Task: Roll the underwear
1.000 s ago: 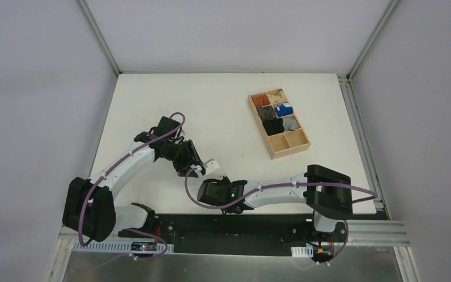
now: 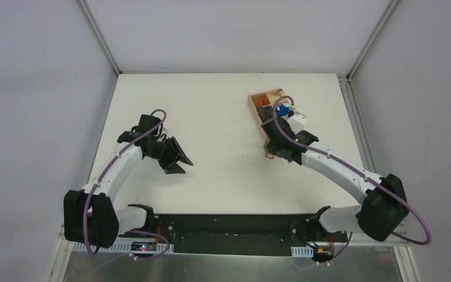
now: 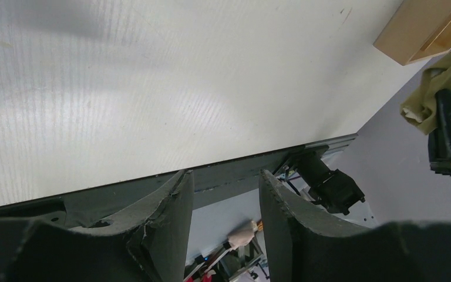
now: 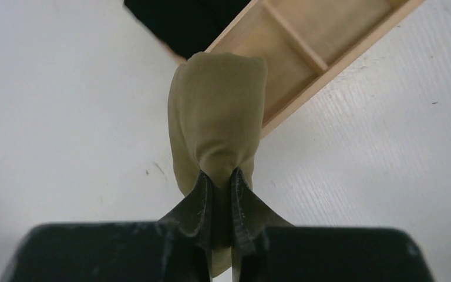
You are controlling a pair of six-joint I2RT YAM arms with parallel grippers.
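A rolled olive underwear [image 4: 217, 117] hangs from my right gripper, which is shut on it and held over the near end of the wooden organizer [image 4: 293, 94]. In the left wrist view the olive cloth [image 3: 440, 88] shows at the right edge. In the top view my right arm covers that cloth and part of the box [image 2: 256, 120]. My left gripper stands open over the table at the left, nothing between its fingers.
The box's far compartments hold orange, beige, grey and blue folded items; dark cloth sits beside two empty compartments in the right wrist view. The table's middle and left are clear.
My right arm has swung from the front middle up and rightward to over the box, carrying the cloth. My left arm has drawn back slightly to the left.
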